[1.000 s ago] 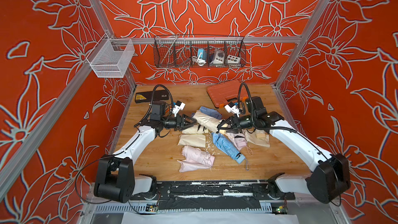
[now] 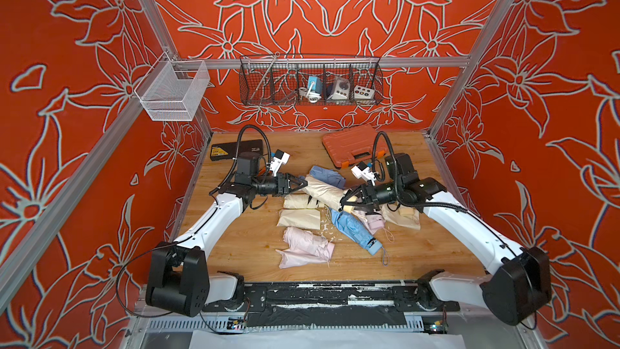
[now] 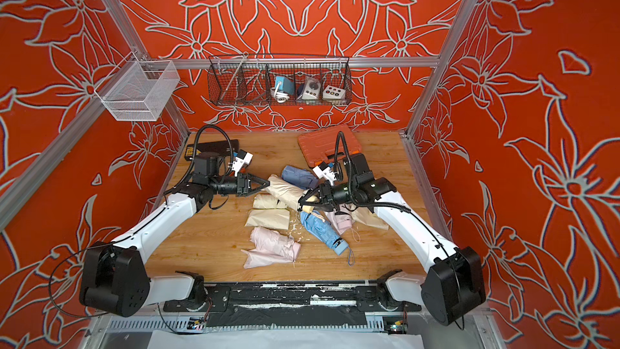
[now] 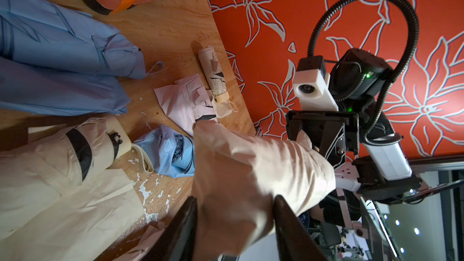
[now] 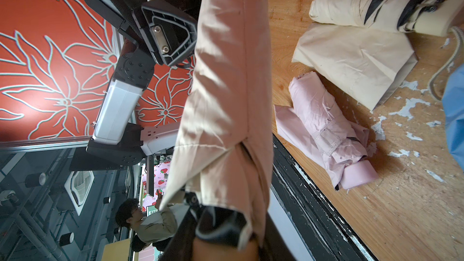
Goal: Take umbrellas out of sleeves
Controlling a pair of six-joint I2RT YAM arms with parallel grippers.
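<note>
A cream umbrella in its sleeve (image 2: 324, 190) is held up between the grippers. My right gripper (image 2: 348, 199) is shut on its handle end, where the sleeve's folded mouth shows in the right wrist view. My left gripper is at the other end, its fingers either side of the cloth; whether they grip it is unclear. Below lie a cream umbrella (image 5: 357, 0) beside a flat cream cloth (image 5: 352, 60), a pink umbrella on pink cloth (image 5: 323, 120), a light blue umbrella (image 2: 352, 229) and darker blue ones (image 4: 62, 43).
An orange case (image 2: 348, 145) sits at the back right, a black box (image 2: 235, 150) at back left. A wire basket (image 2: 310, 80) and a white basket (image 2: 171, 90) hang on the walls. The front left of the table is bare.
Both grippers and the held cream umbrella have shifted slightly, the right gripper toward the front. The things on the table have not visibly moved.
</note>
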